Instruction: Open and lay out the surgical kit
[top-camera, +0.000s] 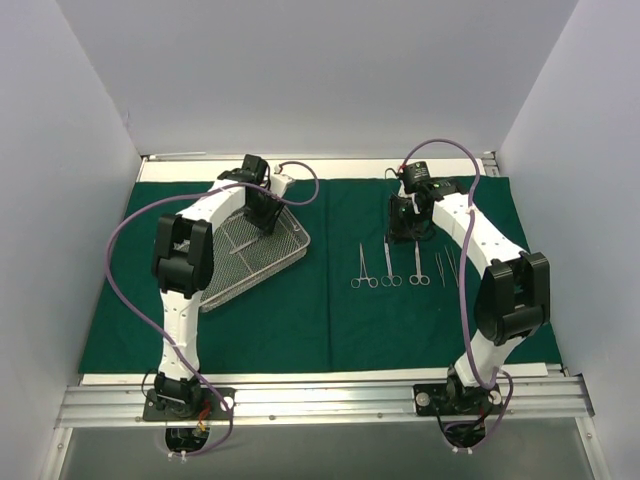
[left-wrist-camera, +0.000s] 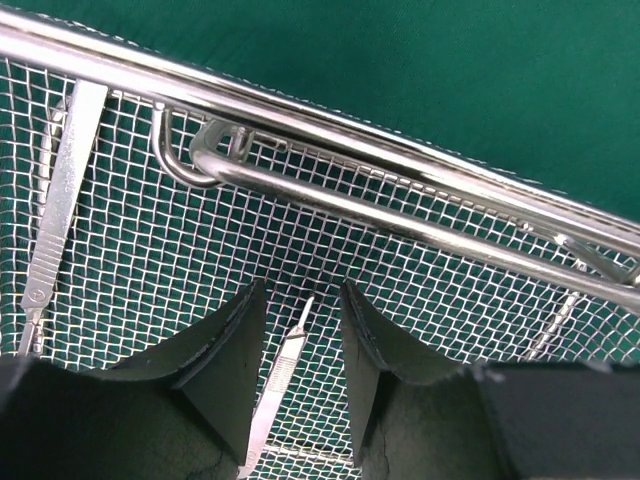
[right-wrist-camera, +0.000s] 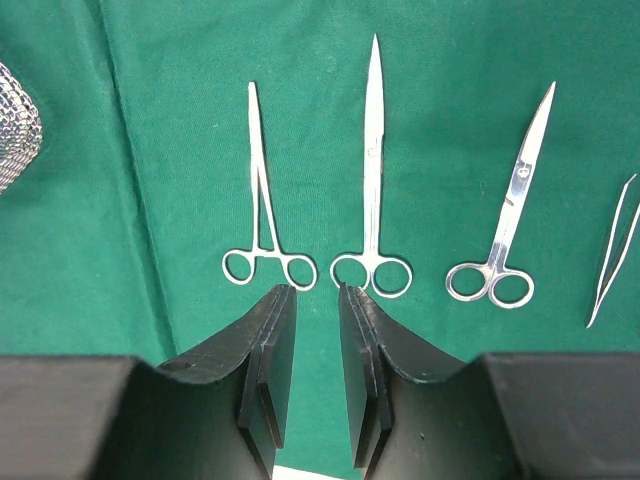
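My left gripper is open over the mesh instrument tray (top-camera: 250, 290); between and below its fingertips lies a scalpel handle (left-wrist-camera: 278, 380), with another slim instrument (left-wrist-camera: 62, 190) at the left of that view. On the green cloth, in the right wrist view, lie a clamp (right-wrist-camera: 256, 170), long scissors (right-wrist-camera: 372, 170), shorter scissors (right-wrist-camera: 510, 210) and tweezers (right-wrist-camera: 605, 270). My right gripper hovers above them; whether anything is between its fingers cannot be told.
The green cloth (top-camera: 340, 330) covers the table, clear along the front middle and front right. The tray's metal rim and rails (left-wrist-camera: 400, 150) run just beyond my left fingertips.
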